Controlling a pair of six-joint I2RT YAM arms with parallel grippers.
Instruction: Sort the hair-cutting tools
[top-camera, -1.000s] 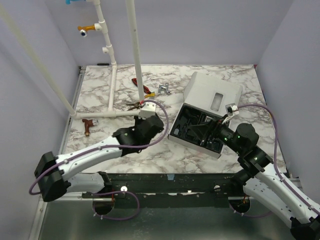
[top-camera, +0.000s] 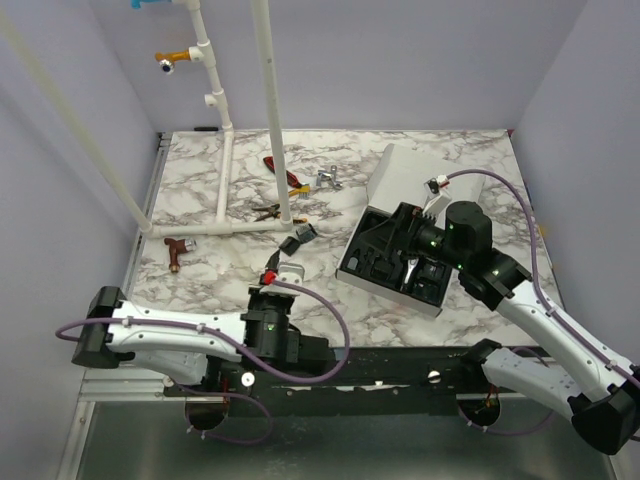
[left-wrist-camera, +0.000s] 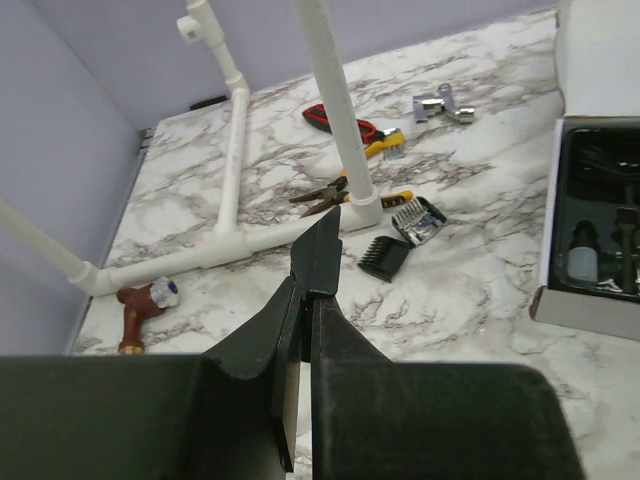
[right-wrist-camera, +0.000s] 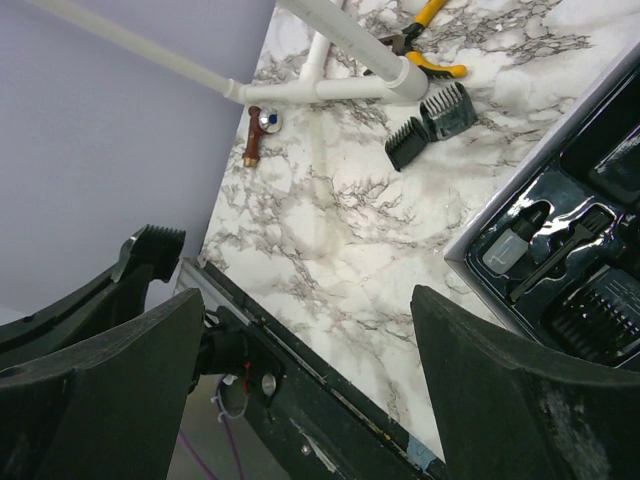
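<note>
My left gripper (top-camera: 272, 262) is lifted at the front left, shut on a dark piece (left-wrist-camera: 316, 255) that looks like a comb guard. In the right wrist view it shows at lower left, the dark toothed piece (right-wrist-camera: 150, 243) on top. Two guard combs, one black (left-wrist-camera: 383, 258) and one clear-grey (left-wrist-camera: 418, 220), lie on the marble left of the open kit box (top-camera: 390, 290), whose black tray (right-wrist-camera: 560, 260) holds an oil bottle, brush and combs. My right gripper (top-camera: 410, 225) hangs over the box, open, nothing visible between its fingers.
White PVC pipes (top-camera: 255, 226) cross the left and back, with pliers (left-wrist-camera: 330, 197), a red-handled tool (top-camera: 280, 175), metal fittings (top-camera: 328, 177) and a brown tap (top-camera: 175, 255) around them. The marble at the front middle is clear.
My left gripper has pulled back from beside the guard combs toward the front left with the piece. The right arm has moved back and left, higher over the box.
</note>
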